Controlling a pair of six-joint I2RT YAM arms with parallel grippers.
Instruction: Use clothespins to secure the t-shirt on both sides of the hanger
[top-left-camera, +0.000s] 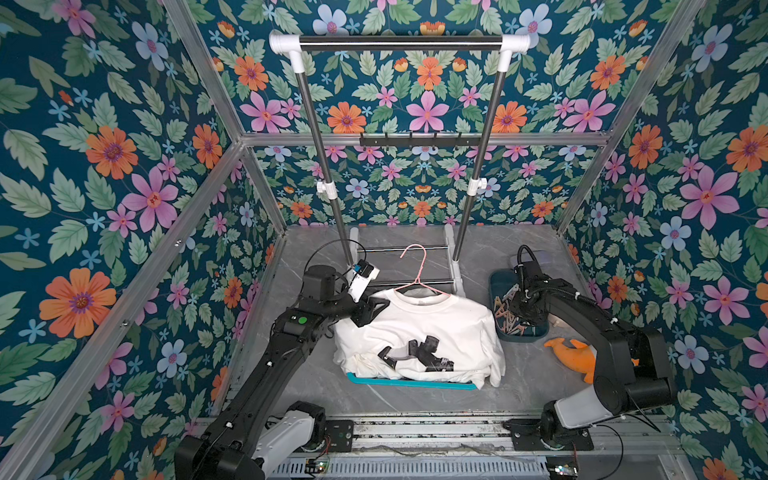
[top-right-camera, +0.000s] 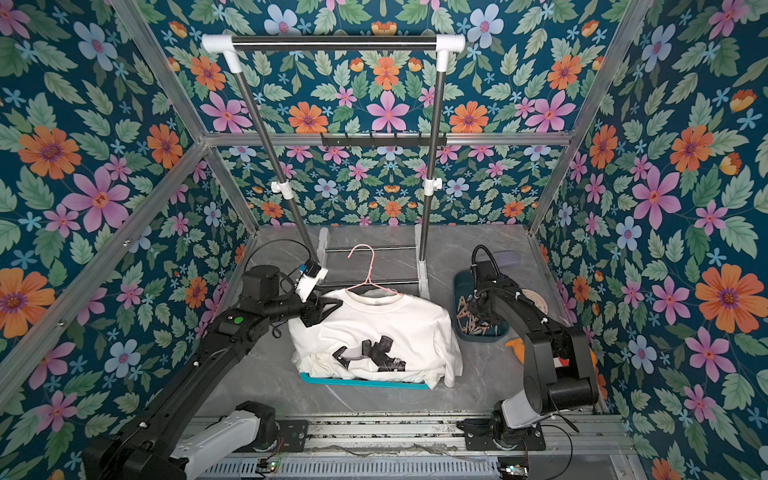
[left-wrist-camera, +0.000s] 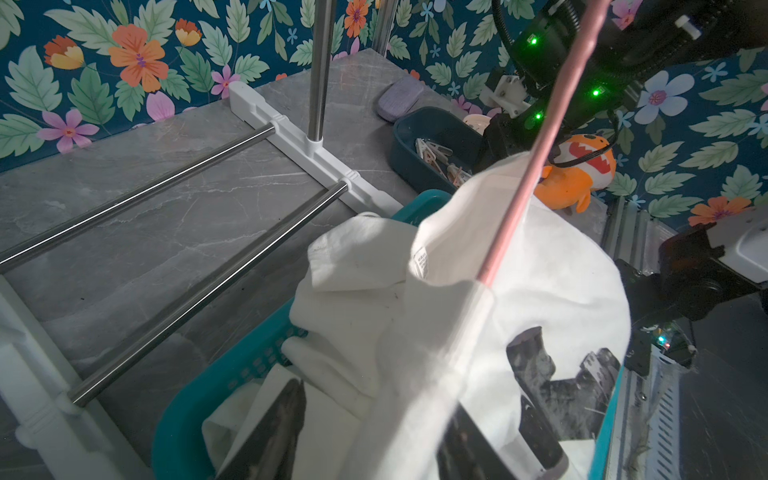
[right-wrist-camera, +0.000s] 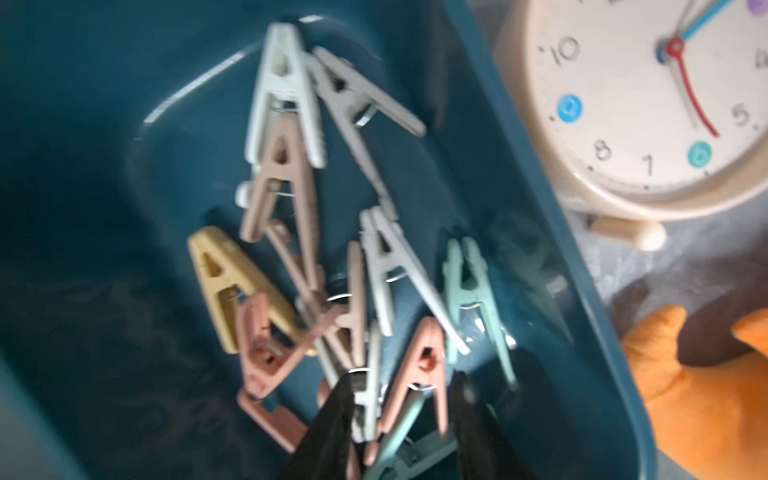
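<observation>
The white t shirt (top-left-camera: 432, 328) with a black print lies in a teal basket (top-left-camera: 408, 384), a pink hanger (top-left-camera: 420, 272) in its collar. My left gripper (top-left-camera: 368, 308) is shut on the left shoulder of the t shirt and hanger; in the left wrist view the white fabric runs between its fingers. My right gripper is over the dark bin (right-wrist-camera: 544, 240) of clothespins, part open, fingers above a pink clothespin (right-wrist-camera: 424, 360). Other pins are white, brown, yellow (right-wrist-camera: 216, 272) and mint.
An orange plush toy (top-left-camera: 572, 356) and a clock (right-wrist-camera: 640, 96) sit beside the bin. A metal rack (top-left-camera: 400, 40) stands behind the basket, its base bars on the table.
</observation>
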